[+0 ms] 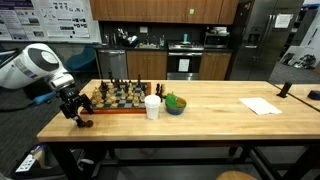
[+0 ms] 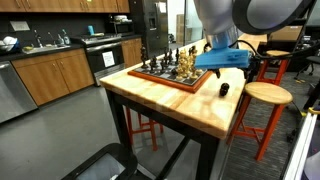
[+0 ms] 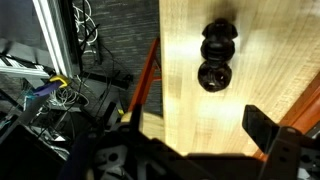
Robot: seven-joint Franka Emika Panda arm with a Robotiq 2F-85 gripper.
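Note:
A dark chess piece (image 3: 217,50) lies on the bare wooden table in the wrist view. Exterior view 1 shows the same dark piece (image 1: 87,124) near the table's front left corner; in exterior view 2 the piece (image 2: 224,90) is close to the table edge. My gripper is open, its two fingers wide apart with only tabletop between them. The piece sits beyond the fingertips in the wrist view, apart from both. From outside, the gripper hangs low over that corner, close to the piece.
A chessboard (image 2: 170,78) crowded with pieces stands just behind. To its right are a white cup (image 1: 152,107) and a bowl (image 1: 175,105) with colourful contents. The table's right half is mostly clear, apart from white paper (image 1: 260,105). A table edge runs close by the gripper.

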